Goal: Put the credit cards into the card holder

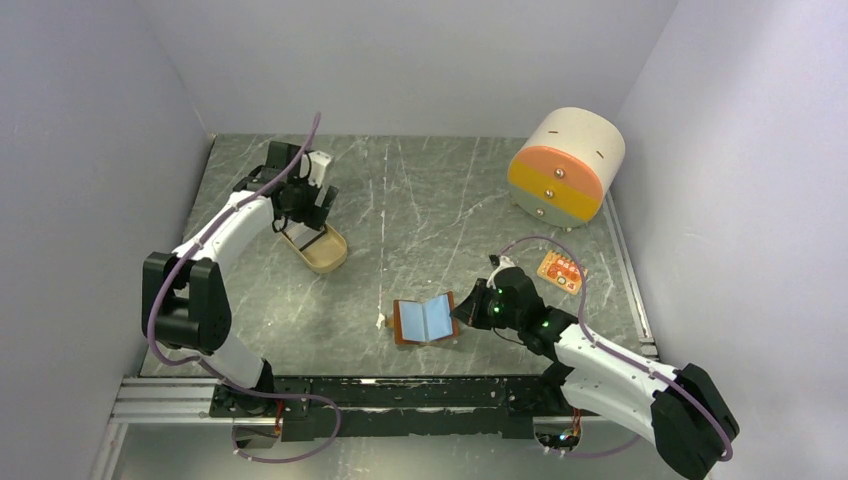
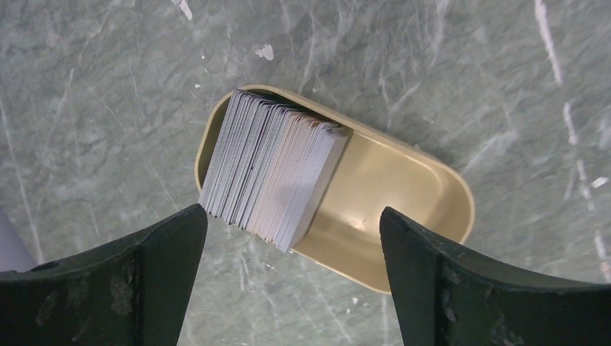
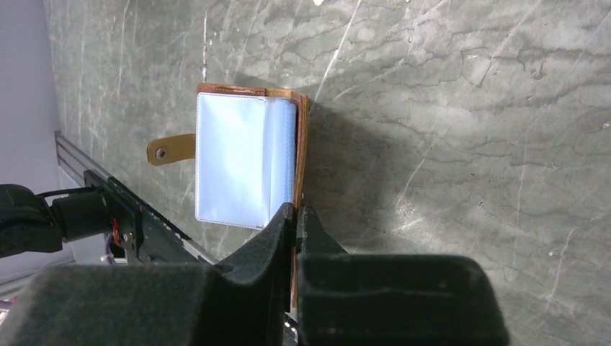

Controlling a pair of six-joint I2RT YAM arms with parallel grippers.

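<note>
A tan tray holds a row of upright white cards packed at one end; its other end is bare. Above it my left gripper hangs open, with its fingers wide apart and nothing between them. The brown card holder lies spread open at the table's front middle, pale blue sleeves facing up and a snap strap on its left side. My right gripper is shut on the holder's right cover edge. In the top view the left gripper partly covers the cards.
A rounded cabinet with orange, yellow and green drawers stands at the back right. An orange patterned flat item lies in front of it. Bare table separates the tray from the holder.
</note>
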